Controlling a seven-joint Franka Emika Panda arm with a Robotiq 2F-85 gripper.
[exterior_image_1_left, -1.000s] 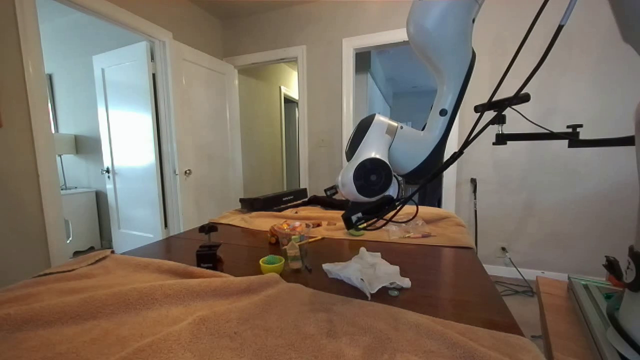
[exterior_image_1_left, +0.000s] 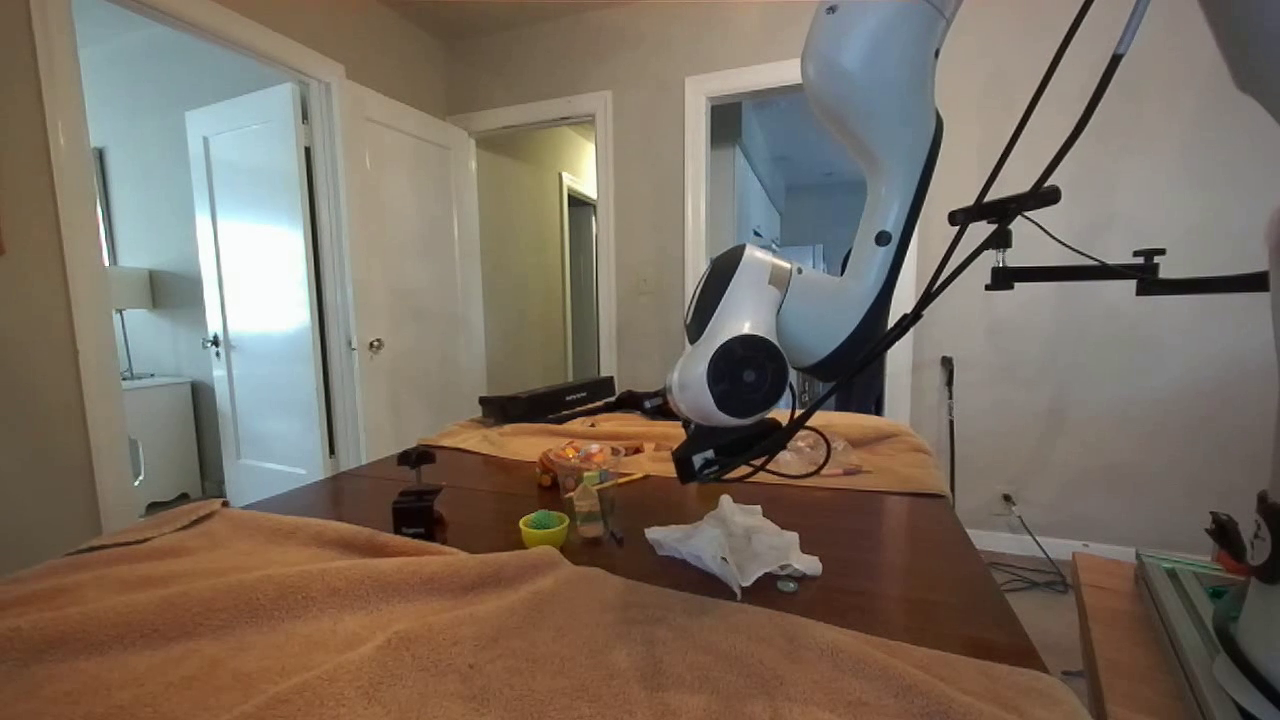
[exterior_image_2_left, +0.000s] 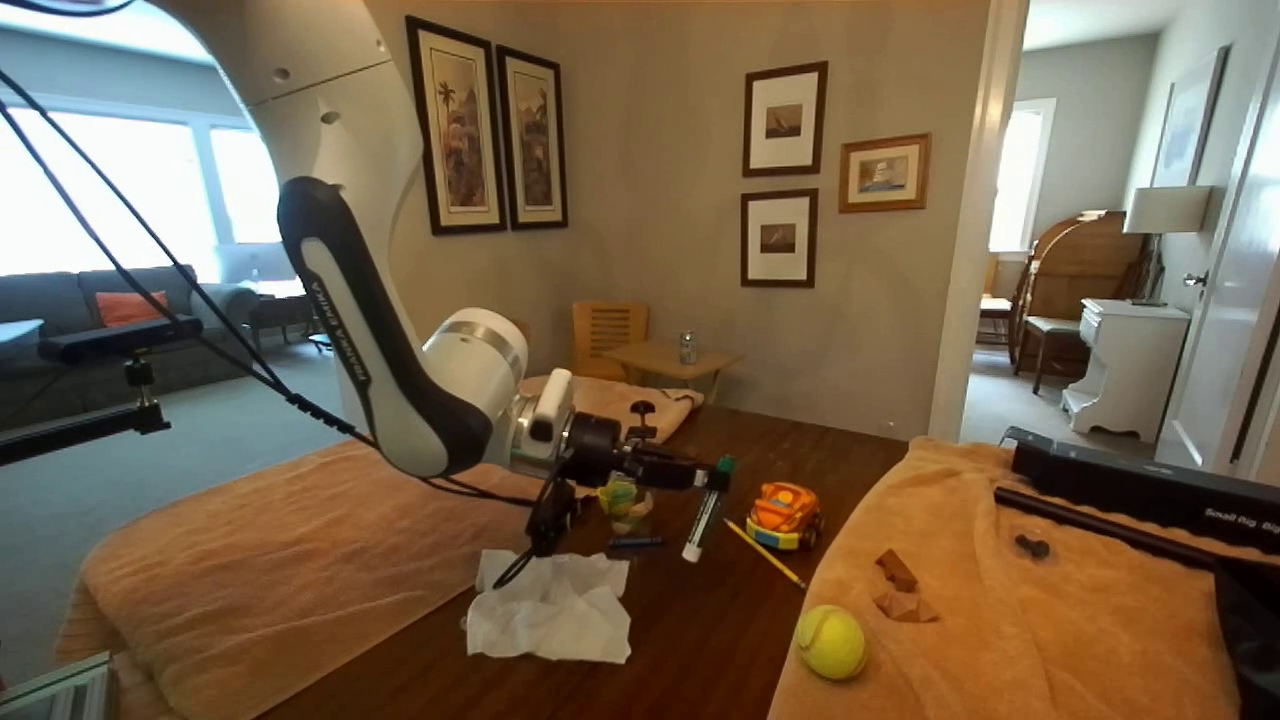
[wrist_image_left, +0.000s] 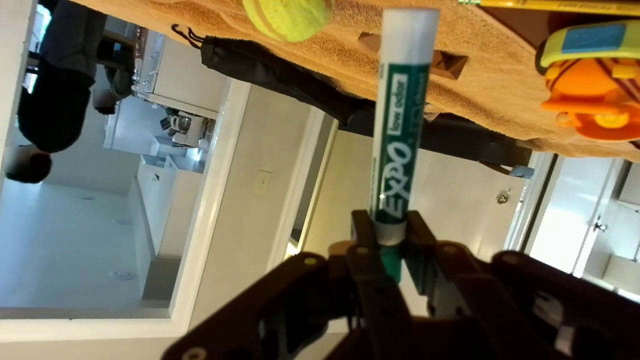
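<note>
A green and white Expo marker (wrist_image_left: 399, 132) is pinched near its green-capped end by my gripper, which is shut on it. In exterior view 2 the marker (exterior_image_2_left: 705, 514) hangs in the air, tilted, white end downward, at the tip of my gripper (exterior_image_2_left: 708, 478). It is above the dark table, left of an orange toy car (exterior_image_2_left: 785, 516). In exterior view 1 the arm's wrist hides most of the gripper and the marker.
On the table lie a white cloth (exterior_image_1_left: 734, 542), a yellow-green cup (exterior_image_1_left: 543, 529), a clear container (exterior_image_1_left: 588, 510) and a pencil (exterior_image_2_left: 765, 554). A tennis ball (exterior_image_2_left: 831, 642) rests on the orange towel (exterior_image_2_left: 960, 672). Bare table (exterior_image_2_left: 708, 648) shows right of the cloth.
The arm's wrist has come down slightly and shifted a little to the left in exterior view 1. The objects on the table have stayed in place.
</note>
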